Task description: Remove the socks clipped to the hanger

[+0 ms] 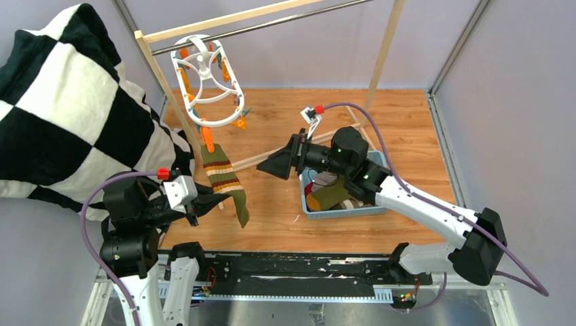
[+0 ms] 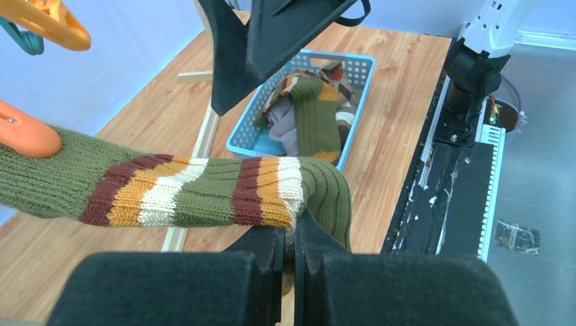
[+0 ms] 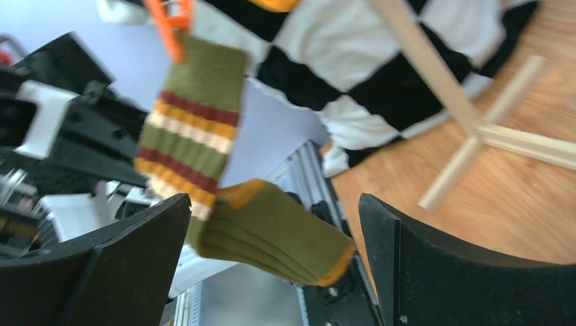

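Observation:
An olive striped sock [image 1: 221, 176] hangs from an orange clip [image 1: 208, 138] on the white hanger [image 1: 213, 122]. My left gripper [image 1: 210, 200] is shut on the sock's lower part; in the left wrist view the knit [image 2: 183, 190] runs from the clip [image 2: 24, 132] to between the fingers. My right gripper [image 1: 278, 163] is open, to the right of the hanging sock, nothing between its fingers. The sock [image 3: 197, 136] is blurred in the right wrist view.
A blue basket [image 1: 306, 210] holding socks stands at right, partly under my right arm. A wooden frame [image 1: 258, 13] with a rod carries the hanger. A checkered cushion [image 1: 75, 102] lies at left.

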